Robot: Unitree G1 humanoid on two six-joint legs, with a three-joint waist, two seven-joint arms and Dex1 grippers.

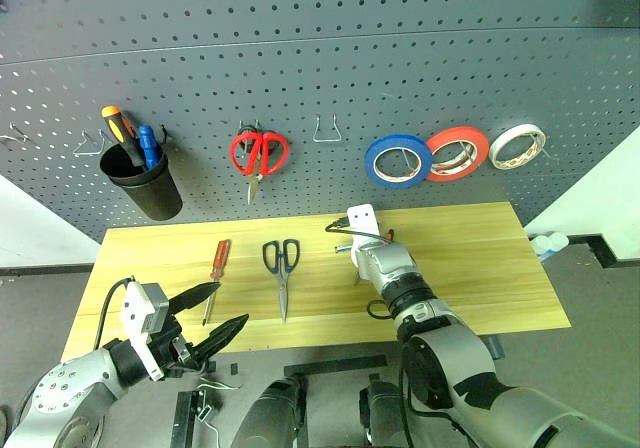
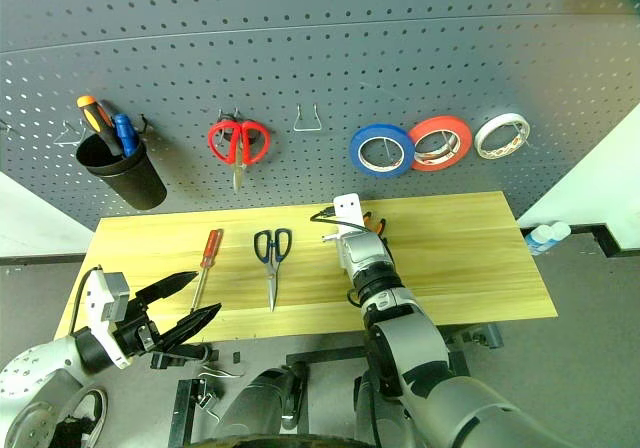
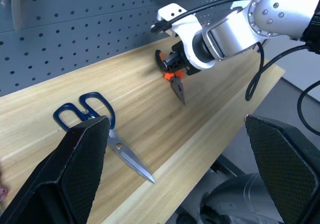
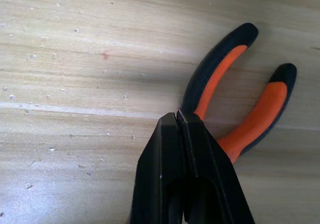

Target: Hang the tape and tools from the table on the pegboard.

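Note:
Orange-and-black pliers (image 4: 260,116) lie on the wooden table, handles spread, partly hidden behind my right gripper in the right wrist view. That gripper is shut, its tips meeting with nothing between them, over the pliers' left handle. In the left wrist view the pliers' grey nose (image 3: 177,89) points down onto the bare wood. My left gripper (image 1: 233,302) stands open and empty above the table's front left. Dark blue scissors (image 1: 282,269) and a red screwdriver (image 1: 220,260) lie left of the pliers. Blue tape (image 1: 372,158), red tape (image 1: 476,140) and white tape (image 1: 538,134) hang on the pegboard (image 1: 300,68).
Red scissors (image 1: 262,153) hang on the pegboard. A bare hook (image 1: 328,136) sits between them and the blue tape. A black cup (image 1: 158,196) at left holds two handles. The table's right part (image 1: 490,278) is clear.

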